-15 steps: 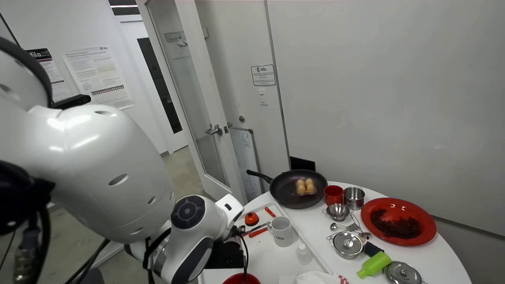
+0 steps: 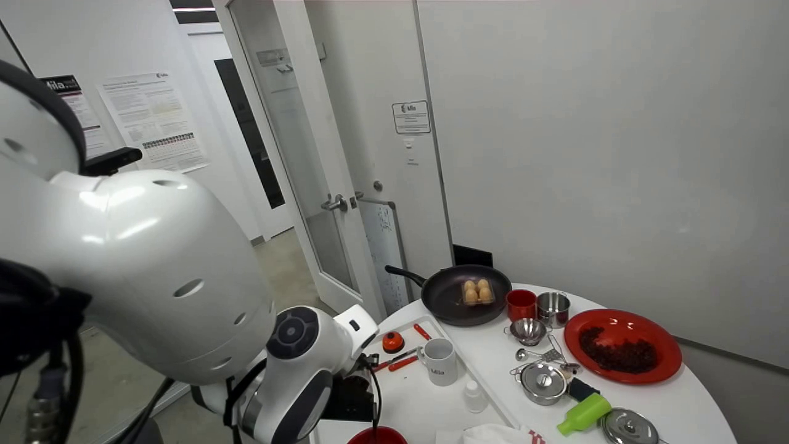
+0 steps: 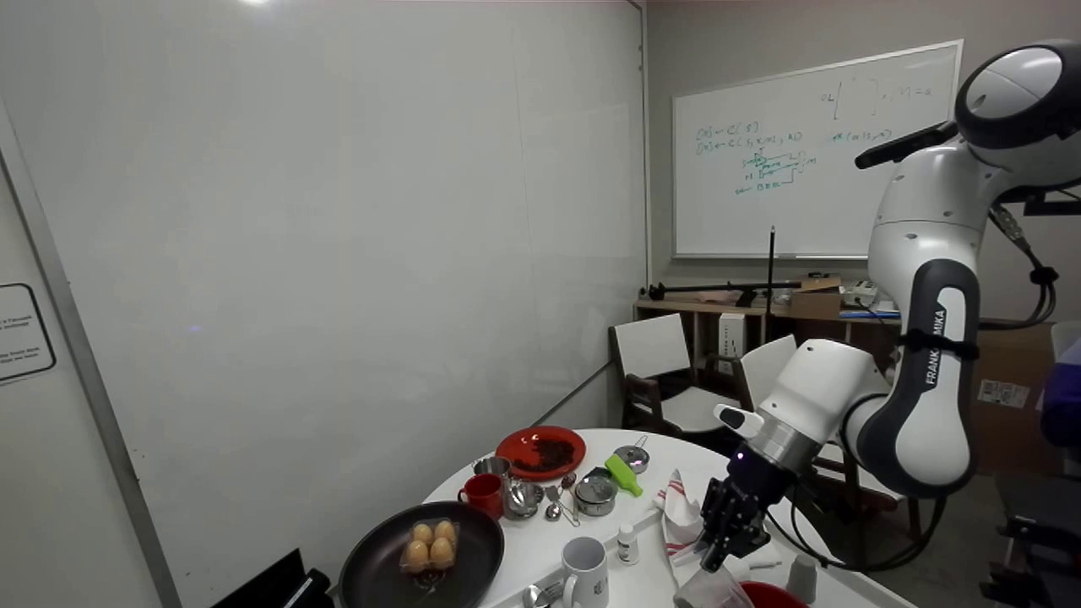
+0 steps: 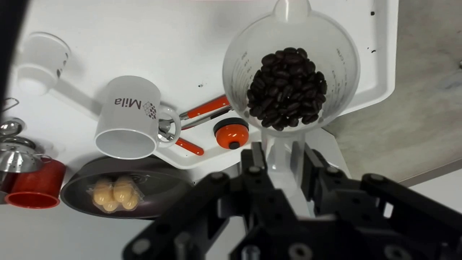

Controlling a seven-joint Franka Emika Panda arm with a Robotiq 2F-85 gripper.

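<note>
In the wrist view a clear measuring cup [image 4: 240,47] with dark beans [image 4: 288,89] in its bottom is held by its handle. My gripper is shut on that handle, one black finger on each side. The cup hangs over the white tray. In exterior view 2 the gripper [image 3: 717,552] points down, with the clear cup [image 3: 709,589] below it, cut off by the frame's lower edge. A red bowl [image 3: 775,596] shows close beside the cup there. In exterior view 1 the arm hides the gripper and cup; the red bowl [image 2: 377,436] shows partly.
On the white tray [image 4: 190,52] stand a Mila mug [image 4: 129,115], a white bottle [image 4: 41,60], an orange-lidded item [image 4: 232,133] and orange-handled utensils. Beyond lie a black pan [image 2: 462,311] with eggs, a red plate [image 2: 666,344], small steel pots and a towel [image 3: 681,512].
The arm's wrist has shifted slightly left and down in exterior view 1. The objects on the table stay where they were.
</note>
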